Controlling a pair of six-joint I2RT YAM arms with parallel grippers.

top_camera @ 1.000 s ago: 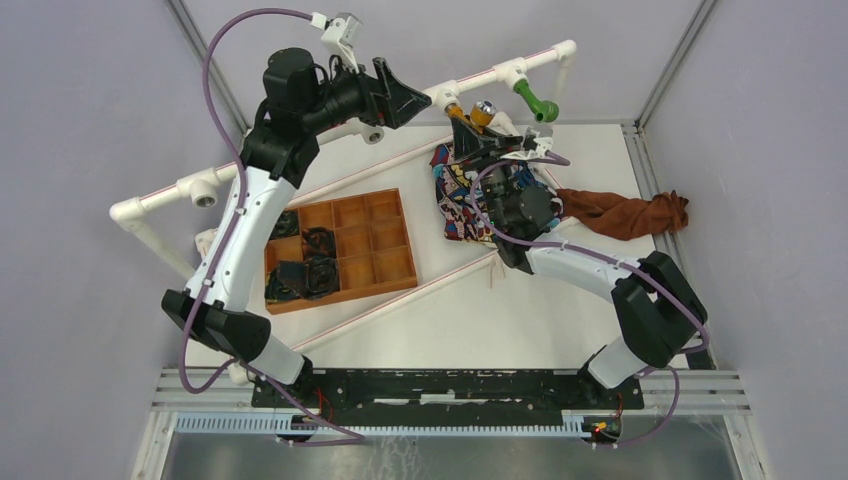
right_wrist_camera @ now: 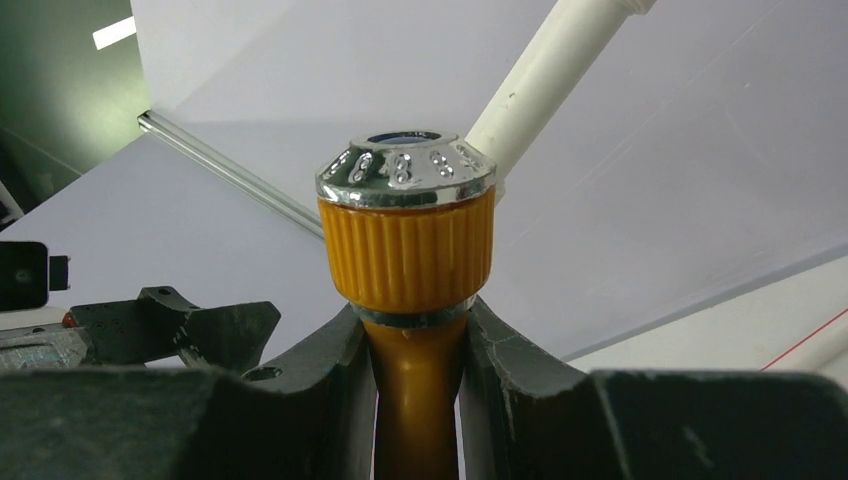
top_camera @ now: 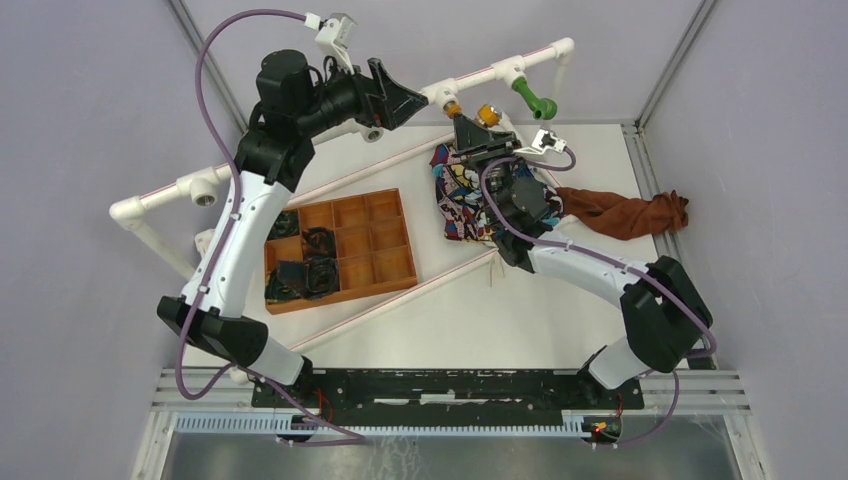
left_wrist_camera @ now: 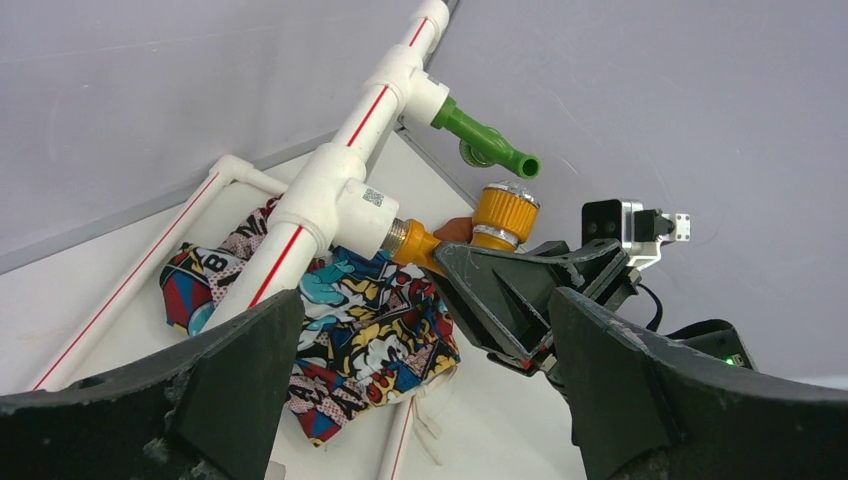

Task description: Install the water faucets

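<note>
An orange faucet with chrome-trimmed cap [left_wrist_camera: 503, 212] [right_wrist_camera: 408, 250] has its threaded end at a white pipe tee [left_wrist_camera: 363, 214] on the raised pipe; how deep it sits is unclear. My right gripper [top_camera: 462, 130] is shut on the faucet body, cap upward. My left gripper [top_camera: 392, 95] stands open to the left, near the pipe, with nothing between its fingers. A green faucet [top_camera: 535, 100] [left_wrist_camera: 480, 140] hangs from the tee further right.
A wooden compartment tray [top_camera: 385, 240] with black items lies below left. Patterned cloth [top_camera: 455, 210] and brown cloth [top_camera: 625, 212] lie beneath the right arm. Another pipe run [top_camera: 160, 200] spans the left.
My right wrist has turned slightly, and the orange faucet's cap has shifted a little to the right in the top view. The left arm has barely moved.
</note>
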